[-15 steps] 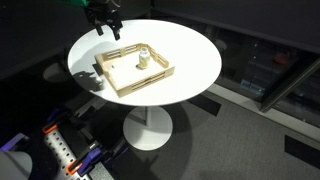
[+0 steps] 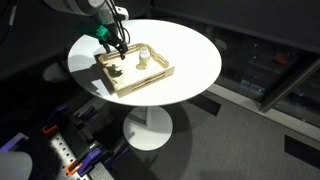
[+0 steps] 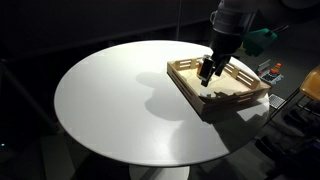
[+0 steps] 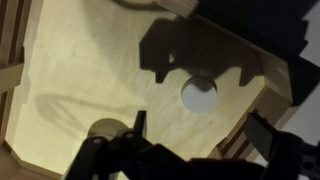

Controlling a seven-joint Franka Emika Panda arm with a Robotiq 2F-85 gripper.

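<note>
My gripper (image 2: 122, 48) is over the left part of a shallow wooden tray (image 2: 122, 92), pointing down. In the wrist view the gripper is open, its fingers well apart and nothing between them. A white round piece (image 4: 199, 94) lies on the tray floor just ahead of that gap. Further left, a tan round thing (image 4: 107, 127) is partly covered by a finger. A pale jar or bottle (image 2: 144, 59) stands upright in the tray, to the right of the gripper. Exterior view 2 shows the gripper (image 3: 206, 76) hiding part of the tray (image 3: 237, 102).
The tray stands on a round white table (image 2: 195, 58), its low slatted walls surrounding the things inside. Much of the tabletop (image 3: 115, 100) is bare. Dark shadows of the arm fall across the tray floor.
My gripper has come lower and moved from behind the tray to over its left part. The tray and the pale jar have stayed in place.
</note>
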